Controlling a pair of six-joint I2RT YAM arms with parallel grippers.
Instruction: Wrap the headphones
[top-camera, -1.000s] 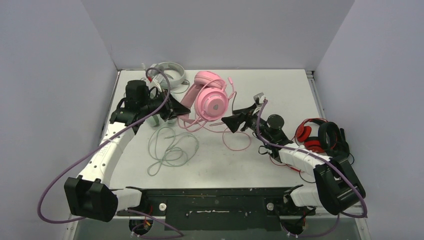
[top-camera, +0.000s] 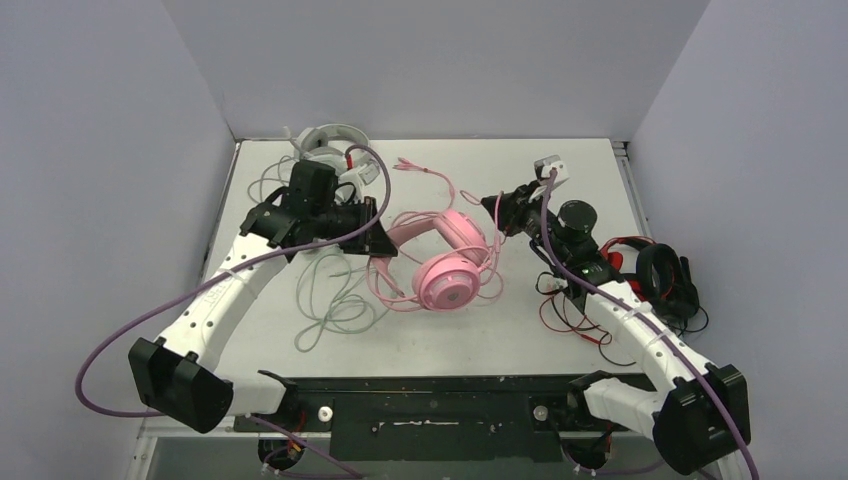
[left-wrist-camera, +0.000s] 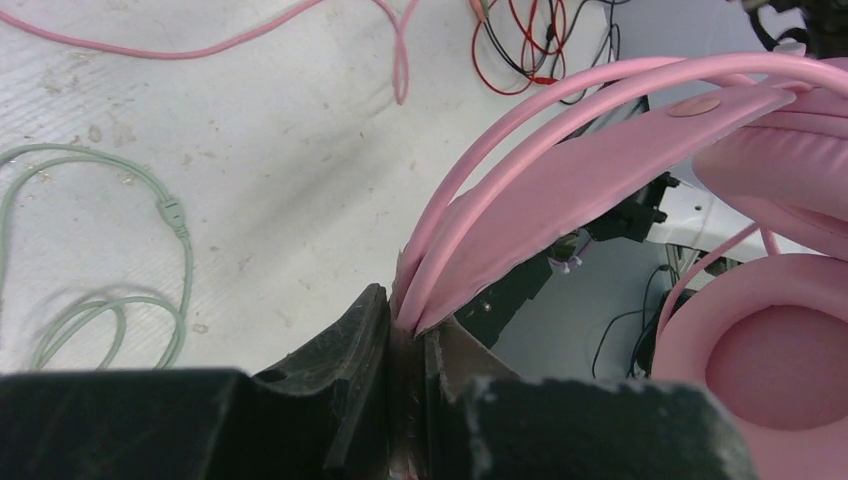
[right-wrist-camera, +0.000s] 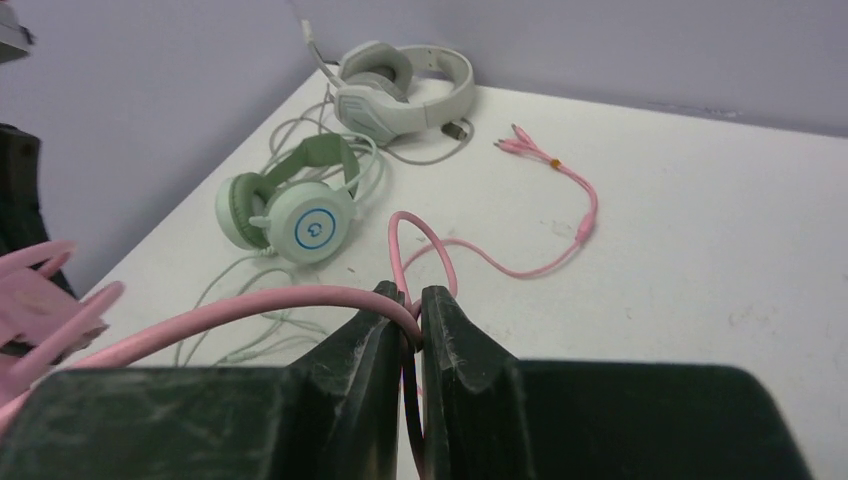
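The pink headphones (top-camera: 450, 283) are held above the table's middle, ear cups pointing right and toward the front. My left gripper is shut on their headband (left-wrist-camera: 590, 190), at its middle. Beside the ear cups, to the right and farther back, my right gripper is shut on the pink cable (right-wrist-camera: 290, 297). In the right wrist view, one stretch of cable runs left toward the headphones and a loop stands up behind the fingers. The cable's plug end (right-wrist-camera: 525, 145) lies loose on the table at the back.
White (right-wrist-camera: 400, 95) and green headphones (right-wrist-camera: 300, 210) lie at the back left, with green cable (top-camera: 340, 305) spread in front. Red-black headphones (top-camera: 650, 270) and their cables lie at the right edge. The table (top-camera: 500, 345) is clear at front centre.
The headphones have moved toward the front and right with my left gripper, their cups now angled forward. My right gripper has shifted right and back, holding the cable. The plug end now lies at the back.
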